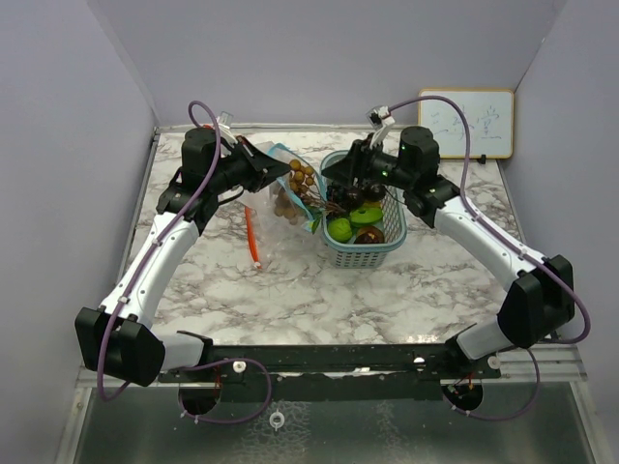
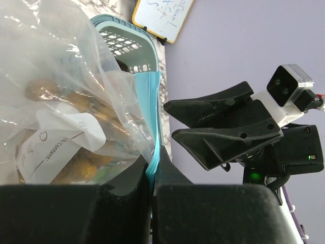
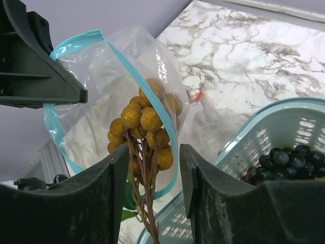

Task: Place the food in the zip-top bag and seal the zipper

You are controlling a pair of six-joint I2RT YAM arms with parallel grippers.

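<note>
The clear zip top bag (image 3: 96, 84) with a light-blue rim is held up, its mouth gaping toward the basket. Brown round fruits (image 3: 139, 119) on a stem rest inside it. Their twigs (image 3: 146, 203) and green leaves stick out of the mouth. My left gripper is shut on the bag's blue rim. Just outside the mouth, over the basket (image 1: 360, 256), is my right gripper. Its fingers stand apart, one to each side of the twigs in view, with nothing gripped. In the left wrist view a written label (image 2: 58, 147) shows on the bag.
In the basket lie a green fruit (image 1: 339, 230), a green pepper-like item (image 1: 367, 215), a dark red fruit (image 1: 369, 236) and dark grapes (image 3: 294, 160). An orange strip (image 1: 251, 237) lies left on the marble table. A whiteboard (image 1: 467, 122) stands back right. The table's front is clear.
</note>
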